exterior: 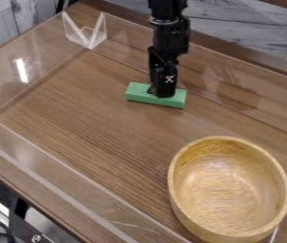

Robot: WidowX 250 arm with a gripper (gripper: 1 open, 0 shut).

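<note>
My black gripper (162, 84) reaches down from the top centre onto a green rectangular block (145, 94) on the wooden table, its fingers at the block's middle. The fingertips are dark and small, so I cannot tell whether they grip the block or only surround it.
A large yellow oval bowl (229, 220) stands at the front right of the table. A clear plastic object stands at the back left, another at the left edge. The middle and left of the table are clear.
</note>
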